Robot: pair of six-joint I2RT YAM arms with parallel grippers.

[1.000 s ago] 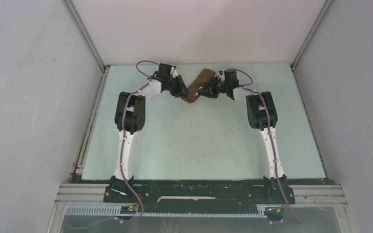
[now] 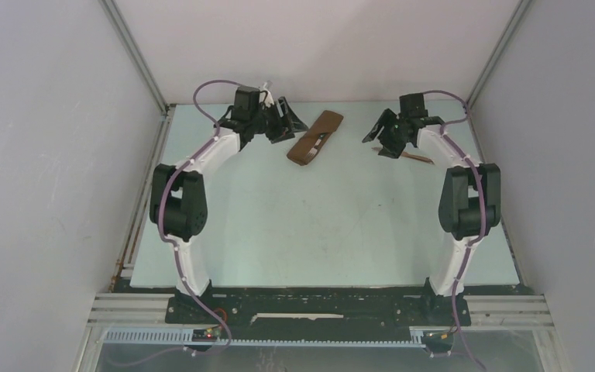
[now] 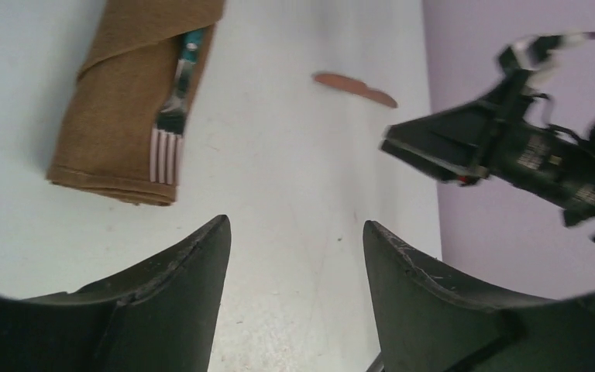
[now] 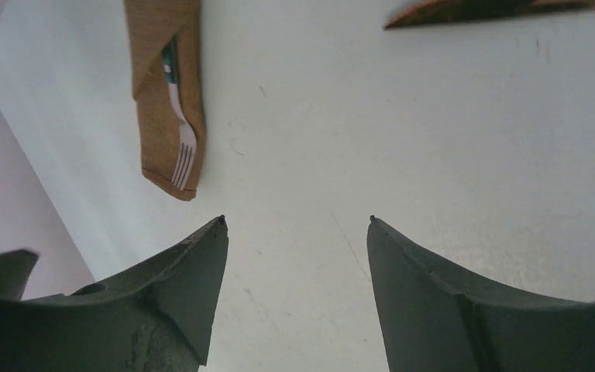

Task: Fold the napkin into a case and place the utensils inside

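Observation:
The brown napkin (image 2: 326, 122), folded into a long case with a diagonal band, lies at the back middle. A fork (image 3: 169, 122) with a teal-ended handle sits in it, tines showing below the band. A thin brown utensil (image 3: 354, 87), partly under my right arm in the top view, lies apart to the right. My left gripper (image 2: 286, 121) is open just left of the case, empty. My right gripper (image 2: 380, 135) is open above the table near the brown utensil, with nothing between its fingers.
The table (image 2: 318, 225) is clear across its middle and front. Walls stand along the back and both sides.
Both grippers have moved away from the case, the right one farther, to the right toward the brown utensil, and opened. The fork in the case is now uncovered.

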